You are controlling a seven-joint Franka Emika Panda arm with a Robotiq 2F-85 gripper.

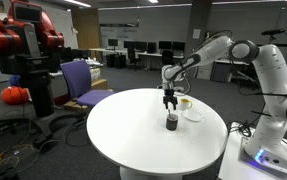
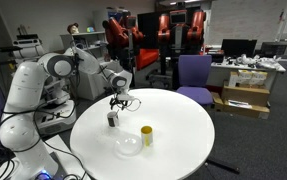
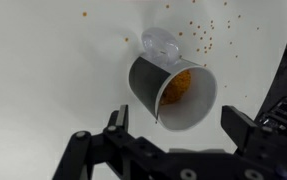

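Observation:
A dark cup with a pale inside (image 3: 187, 97) lies in the wrist view just beyond my fingertips, its mouth facing the camera. Orange grains (image 3: 178, 88) cover part of its inside. A clear, rounded piece (image 3: 161, 45) shows at its far side; whether this is its handle, I cannot tell. In the first exterior view the dark cup (image 1: 171, 123) is on the white round table, below my gripper (image 1: 170, 104). The gripper is open, and nothing is held between its fingers. The second exterior view also shows the dark cup (image 2: 113, 118) upright.
Orange specks are scattered on the tabletop (image 3: 43, 70) around the cup. A yellow cup (image 2: 147, 135) and a pale plate or bowl (image 2: 128, 143) share the table with it. Much of the white table (image 1: 123, 125) to the left is bare.

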